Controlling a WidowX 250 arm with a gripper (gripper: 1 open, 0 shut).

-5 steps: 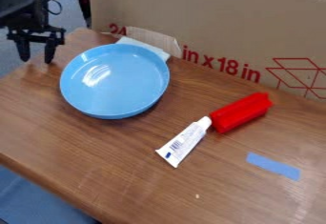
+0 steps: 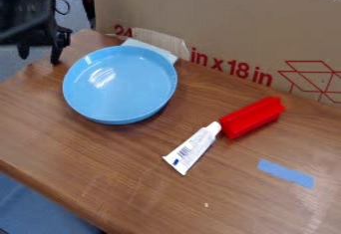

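Observation:
My black gripper is at the upper left, above the table's left edge and to the left of a large light-blue plate, its two dark fingers apart with nothing seen between them. A white tube lies on the wooden table right of and below the plate, next to a red cylindrical object.
A cardboard box forms a wall along the back, with a small pale piece behind the plate. A blue tape strip is on the right. The front middle of the table is clear.
My gripper has shifted slightly at the upper left. The plate, tube and red object have not moved.

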